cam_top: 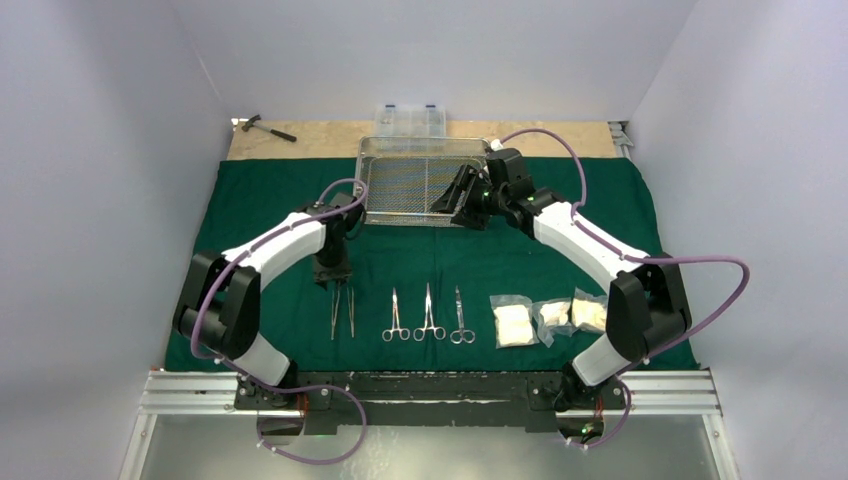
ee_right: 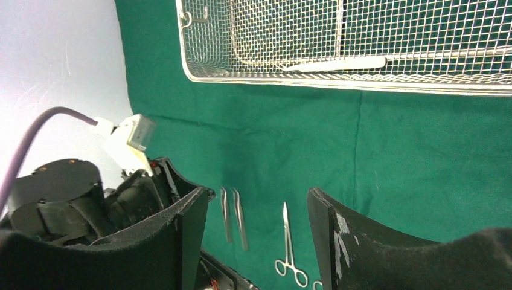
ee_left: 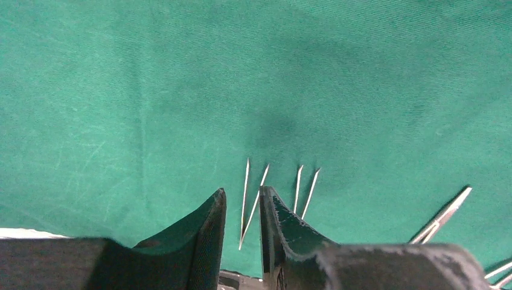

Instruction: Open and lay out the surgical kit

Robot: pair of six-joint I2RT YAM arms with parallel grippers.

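Two slim tweezers lie side by side on the green cloth: the left pair [cam_top: 334,318] and the right pair [cam_top: 351,315]. My left gripper hovers over their tip ends, fingers apart; the left tweezers [ee_left: 245,193] show on the cloth beyond the gap, not held. To their right lie two clamps [cam_top: 395,318] [cam_top: 428,315] and scissors [cam_top: 460,318] in a row. Beside the wire basket's front edge [cam_top: 410,222], my right gripper stands open and empty. Inside the basket, a flat silver tool [ee_right: 338,64] rests along the front wall.
Several gauze packets [cam_top: 514,325] lie at the front right. Behind the basket stands a clear plastic box [cam_top: 410,122], and a hammer [cam_top: 268,128] lies at the back left. Bare cloth spreads between the basket and the instrument row.
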